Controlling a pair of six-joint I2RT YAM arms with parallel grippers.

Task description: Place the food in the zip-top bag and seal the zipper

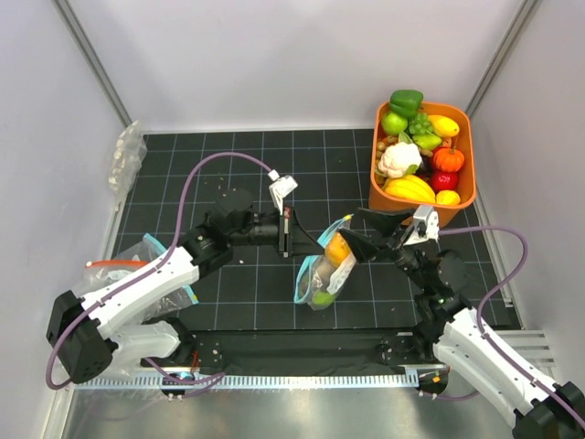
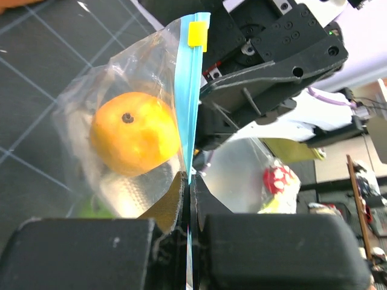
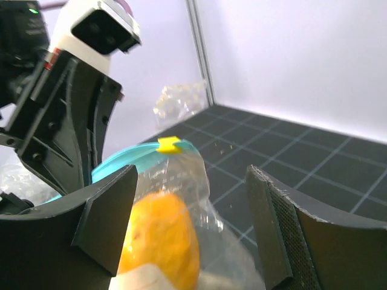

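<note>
A clear zip bag (image 1: 322,283) with a blue zip strip (image 2: 187,90) hangs between my two arms. Inside are an orange round fruit (image 2: 134,133) and something green (image 1: 322,298) lower down. My left gripper is shut on the zip edge of the bag. At one end of the strip sits the yellow slider, also visible in the right wrist view. My right gripper is open, its fingers (image 3: 109,211) spread, with the bag and fruit showing between and beyond them; contact cannot be made out.
An orange bin (image 1: 375,197) piled with several fruits and vegetables stands at the back right. More plastic bags (image 1: 160,283) lie at the left edge of the dark tiled table (image 1: 274,174), whose back middle is clear.
</note>
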